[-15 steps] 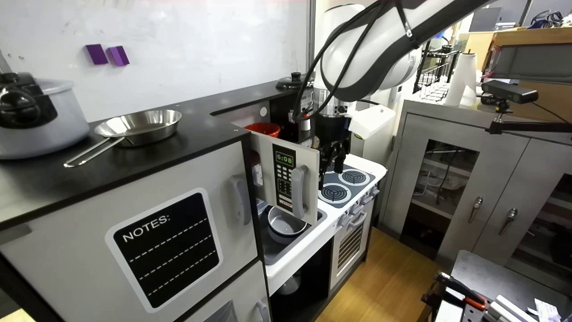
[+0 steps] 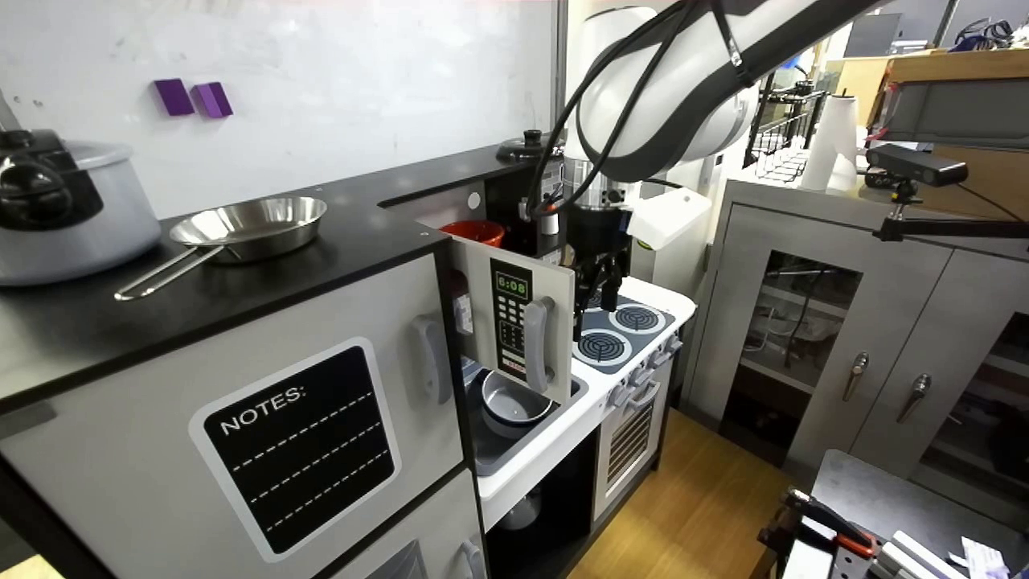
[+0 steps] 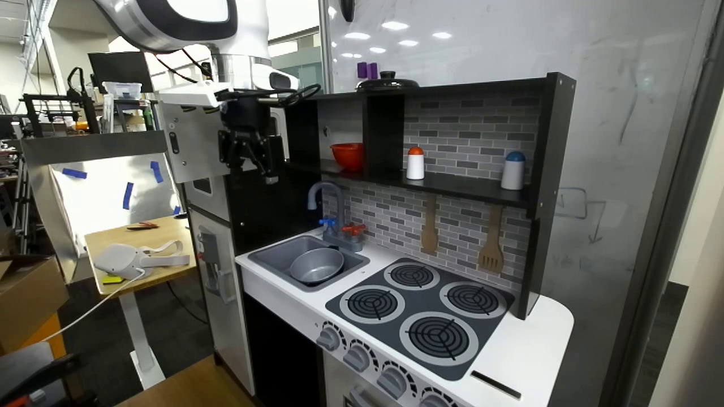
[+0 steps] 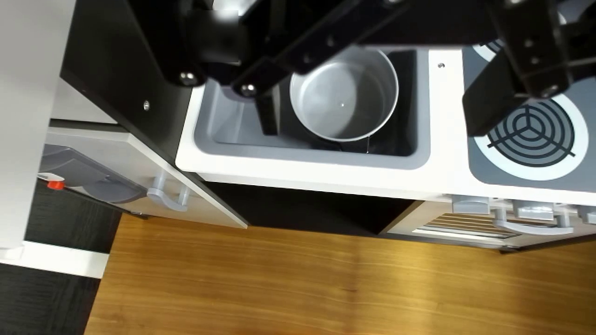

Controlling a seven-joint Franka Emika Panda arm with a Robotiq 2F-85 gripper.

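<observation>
My gripper is open and empty, its fingers wide apart in the wrist view. Below it, a grey pot (image 4: pixel 349 95) sits in the sink (image 4: pixel 246 120), partly covered by the gripper in that view. In exterior view 1 the microwave door (image 2: pixel 473 289) stands swung open, and the gripper (image 2: pixel 595 315) hangs just past its handle edge; whether they touch cannot be told. From the other side, in exterior view 2, the gripper (image 3: pixel 253 170) points down beside the back of the door (image 3: pixel 193 146), higher than the sink and faucet (image 3: pixel 332 210).
To the sink's right lies the stove top (image 3: pixel 390 332). A shelf above carries a red bowl (image 3: pixel 348 156) and two shakers, one orange-topped (image 3: pixel 415 165), one blue-topped (image 3: pixel 513 173). A steel pan (image 2: pixel 252 232) rests on the counter. Open floor (image 4: pixel 268 279) lies in front.
</observation>
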